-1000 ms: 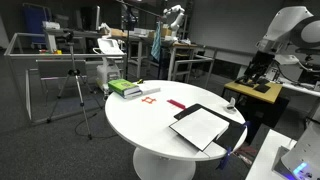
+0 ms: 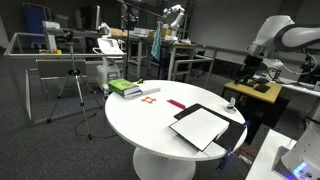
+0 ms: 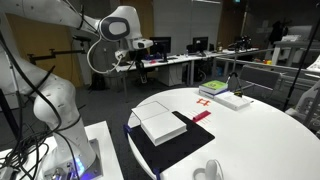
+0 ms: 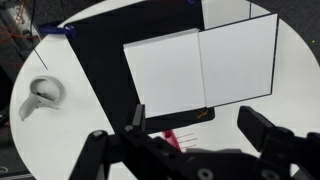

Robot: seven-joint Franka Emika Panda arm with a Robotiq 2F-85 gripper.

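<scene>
A flat white book or box (image 4: 165,75) lies on a black mat (image 4: 100,60) on the round white table. In the wrist view a white panel (image 4: 238,62) extends from its right side, like an opened cover; whether it is a book or a box I cannot tell. My gripper hangs well above the table, its dark fingers (image 4: 263,130) far apart and nothing between them. In the second exterior view the arm (image 3: 122,28) stands to the left of the book, apart from it.
A white mug-like item (image 4: 42,93) stands near the table edge. Red objects (image 3: 202,116), a green box (image 2: 124,86) and a white tray (image 3: 234,100) sit farther off. Blue clamps (image 4: 50,29) grip the mat's edge. Much of the white tabletop (image 3: 265,130) is bare.
The arm has shifted slightly toward the table in the first exterior view. Objects on the table look unmoved.
</scene>
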